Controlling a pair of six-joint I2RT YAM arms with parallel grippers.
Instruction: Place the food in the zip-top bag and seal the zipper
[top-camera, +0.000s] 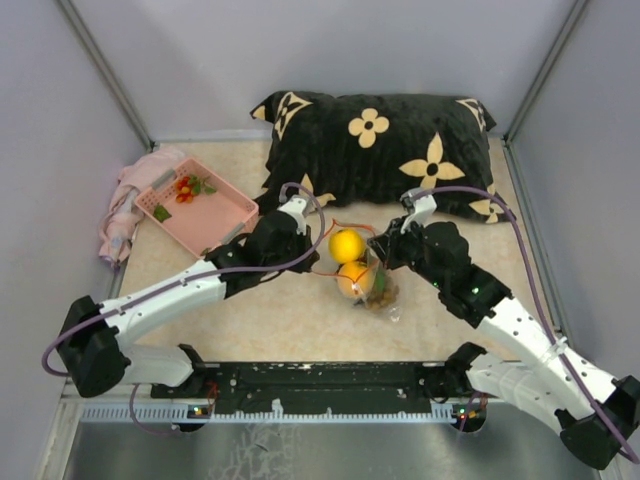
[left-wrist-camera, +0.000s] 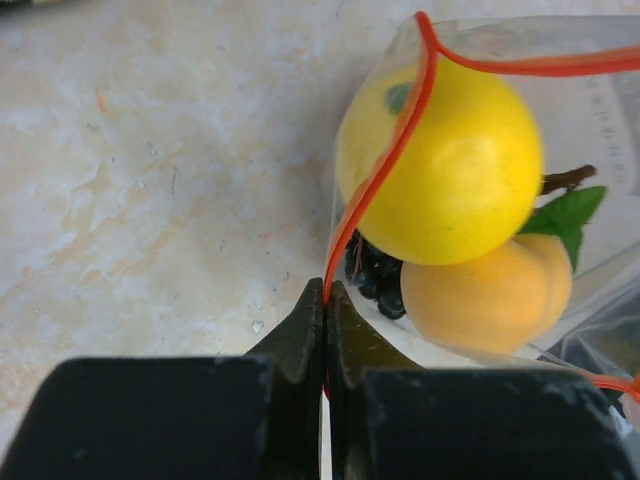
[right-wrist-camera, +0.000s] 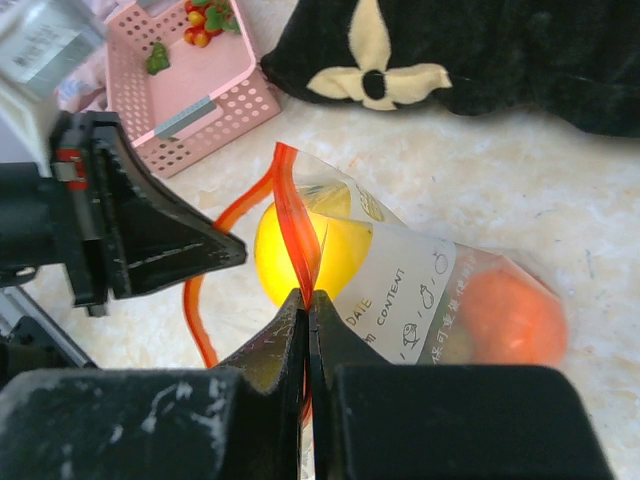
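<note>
The zip top bag (top-camera: 382, 295) stands open between my grippers, its red zipper rims spread apart. A yellow round fruit (left-wrist-camera: 440, 170) sits at the opening above a peach-coloured fruit (left-wrist-camera: 480, 295), with dark grapes and a green leaf beside them. My left gripper is shut on one red rim of the bag. My right gripper is shut on the bag's rim on the other side, where printed plastic and a reddish fruit inside show.
A pink basket (top-camera: 235, 190) with small red fruit and greens stands at the back left, beside a pink cloth. A dark patterned cushion (top-camera: 370, 160) lies along the back. The front of the table is clear.
</note>
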